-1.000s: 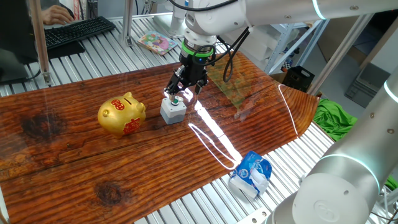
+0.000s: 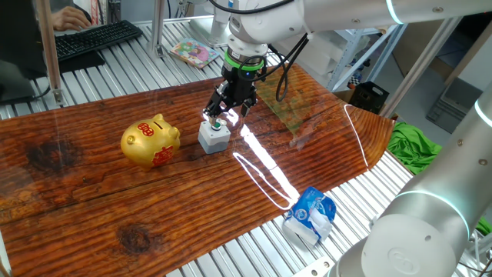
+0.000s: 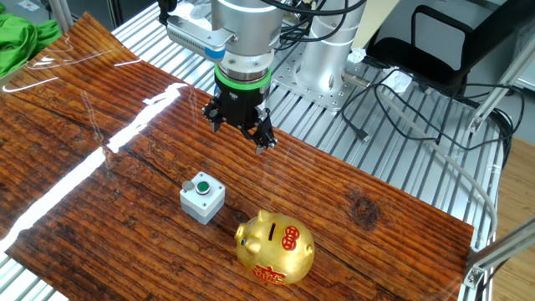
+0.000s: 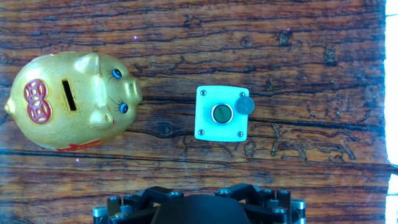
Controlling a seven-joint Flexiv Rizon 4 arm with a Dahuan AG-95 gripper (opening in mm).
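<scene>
A golden piggy bank point(image 4: 56, 121) with red markings and a dark slot on its back sits upright on the wooden board. Beside it stands a small white box point(image 3: 203, 209) with a green round button point(image 4: 222, 113). A round grey coin point(image 4: 245, 105) rests at one corner of the box's top, slightly overhanging its edge. My gripper point(image 3: 239, 139) hangs above the board, apart from box and coin. Its two black fingers are spread, nothing between them. In the wrist view the gripper shows at the bottom edge, below the box.
A crumpled blue-and-white packet point(image 2: 310, 215) lies by the board's edge in exterior view 1. Glare streaks cross part of the wooden board point(image 3: 84, 100). Bare wood surrounds the box and the pig. Loose cables point(image 3: 426, 134) lie on the slatted metal table behind.
</scene>
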